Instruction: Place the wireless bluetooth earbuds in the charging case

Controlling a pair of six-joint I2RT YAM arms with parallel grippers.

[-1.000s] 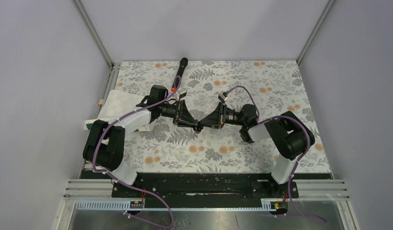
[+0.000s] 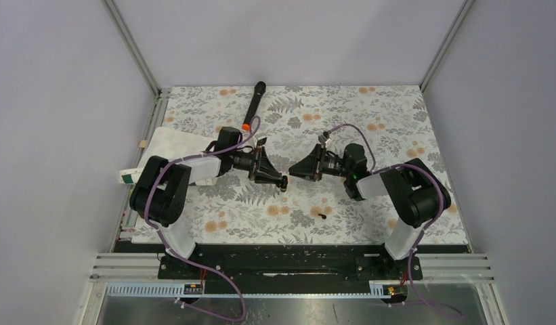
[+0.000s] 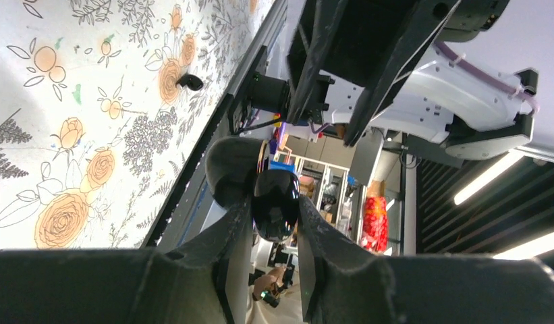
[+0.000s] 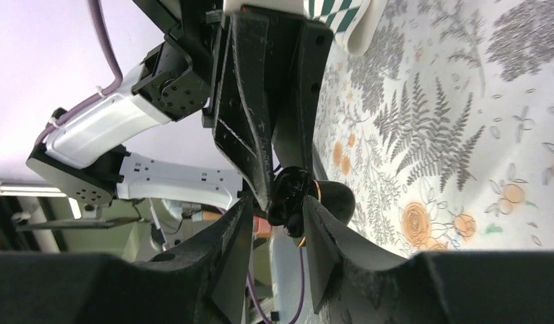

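My left gripper is shut on the glossy black charging case (image 2: 284, 183), its lid raised, above the middle of the table; the case also shows in the right wrist view (image 4: 335, 202). My right gripper is just right of it, fingers parted, with nothing clearly held. One black earbud (image 2: 322, 216) lies on the patterned table toward the front, also visible in the left wrist view (image 3: 190, 82). Whether an earbud sits inside the case I cannot tell.
A black microphone (image 2: 254, 101) with an orange end lies at the back. A white mat (image 2: 168, 143) with green checks lies at the left, under the left arm. The table's back right and front are mostly clear.
The grippers have drawn apart, the right moving rightward and the left slightly forward with the case. A dark earbud now shows on the front table, where none showed before.
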